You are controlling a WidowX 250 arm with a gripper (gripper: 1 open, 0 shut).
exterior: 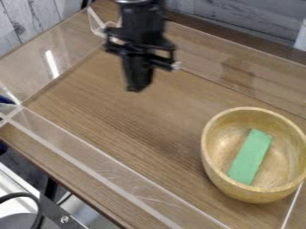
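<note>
My gripper [139,82] hangs blurred over the upper middle of the wooden table [120,125], shut, with nothing visible between its fingers. At the lower right a tan round bowl [217,161] holds a flat green block [249,156], well away from the gripper.
The middle and left of the table are bare. Clear plastic shows along the left edge, and dark cables [36,201] lie off the table at the lower left.
</note>
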